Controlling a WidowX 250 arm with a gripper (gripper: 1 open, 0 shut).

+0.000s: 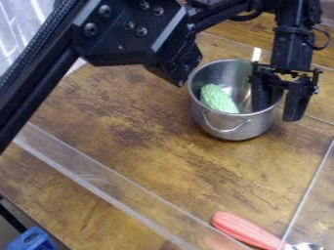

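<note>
A steel pot (229, 125) with a wire handle stands on the wooden table toward the upper right. Inside it lies a pale green, textured oblong object (216, 98). My gripper (279, 96) is at the pot's right rim, one finger over the inside and the other outside beyond the wall. Whether it grips the rim is hard to tell.
A red-handled utensil (244, 229) lies at the lower right. A blue object (29, 240) is at the bottom left corner. Clear strips edge the table. The middle and left of the table are clear. My arm covers the upper left.
</note>
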